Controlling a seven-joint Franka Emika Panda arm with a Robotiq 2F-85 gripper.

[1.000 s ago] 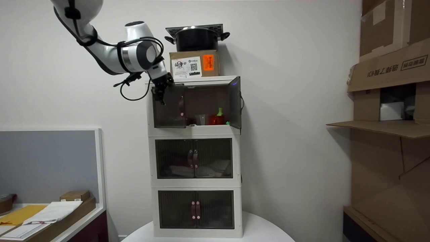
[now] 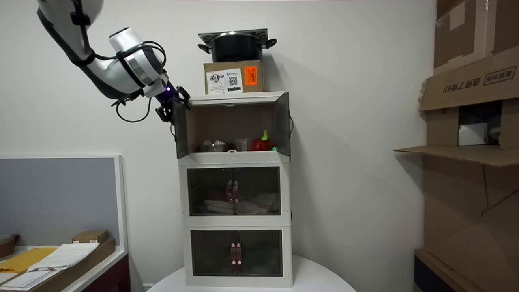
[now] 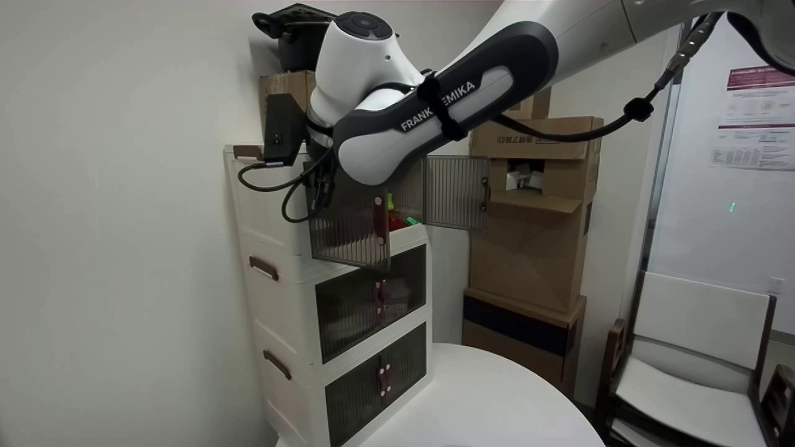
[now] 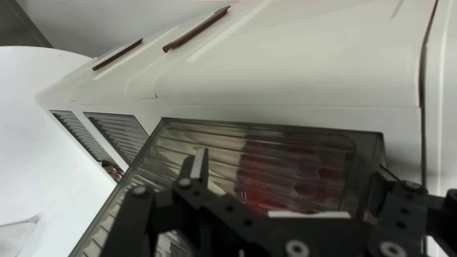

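The left door (image 2: pixel 181 134) of the top cabinet compartment stands swung outward, seen nearly edge-on in exterior view 1. Its ribbed, see-through panel (image 4: pixel 205 139) fills much of the wrist view. Close against the upper part of this door is my gripper (image 2: pixel 177 107), open, its fingers spread apart. Whether they touch the panel I cannot tell. The right door (image 2: pixel 283 124) is open too. Inside the compartment sit a metal bowl (image 2: pixel 214 146), a clear cup (image 2: pixel 242 144) and a red pot (image 2: pixel 261 145) with something green above it. My arm partly covers the left door (image 3: pixel 348 227) in exterior view 2.
A cardboard box (image 2: pixel 253 78) and a black pot (image 2: pixel 236 47) stand on the cabinet top, near the arm. Both lower compartments are shut. The round white table (image 3: pixel 484 402) is bare in front, and cardboard boxes (image 3: pixel 522 261) stack up to the right.
The left door has swung further out, baring the metal bowl. My gripper and arm have moved left, and the gripper has tilted.
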